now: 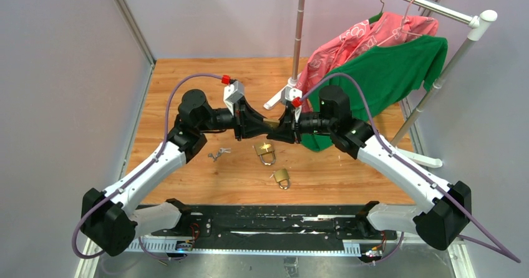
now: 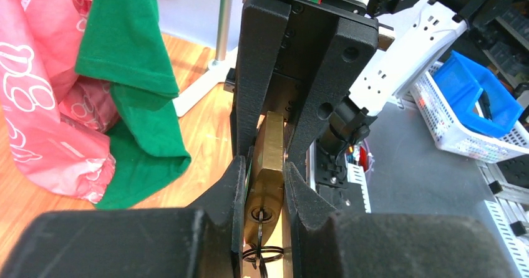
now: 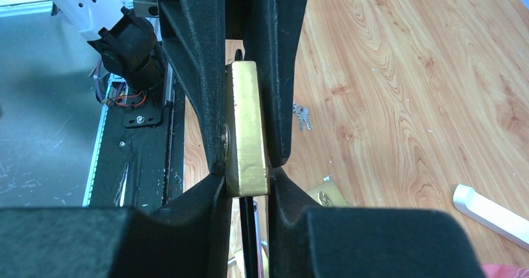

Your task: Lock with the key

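Observation:
A brass padlock (image 2: pixel 268 172) is held in the air between the two grippers, seen end-on in the left wrist view with a keyhole and a metal ring at its lower end; it also fills the middle of the right wrist view (image 3: pixel 245 128). My left gripper (image 1: pixel 261 128) is shut on it. My right gripper (image 1: pixel 282 128) meets it from the other side, its fingers around the brass body; whether they grip it is unclear. On the wood below lie a padlock (image 1: pixel 264 150), a smaller padlock (image 1: pixel 281 177) and some loose keys (image 1: pixel 218 153).
A clothes rack with a green shirt (image 1: pixel 380 78) and pink garments stands at the back right, its white foot (image 3: pixel 493 209) on the wood. The wooden table (image 1: pixel 168 178) is clear at the left and back left.

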